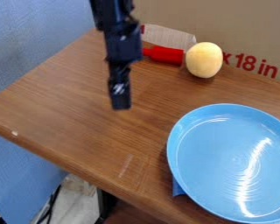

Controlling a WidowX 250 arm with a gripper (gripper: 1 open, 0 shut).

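The black gripper (119,98), motion-blurred, hangs over the middle-left of the wooden table, left of a red object (164,54) and above bare wood; its finger state is unclear. A pale yellow egg-shaped object (205,59) stands at the back of the table, right of the red object. A large light blue plate (230,162) lies at the front right.
A cardboard box (254,35) backs the table, with a white item (168,37) behind the red object. The table's left edge drops to a blue surface (25,171). The table's left and middle are clear. Something blue shows under the plate's left side.
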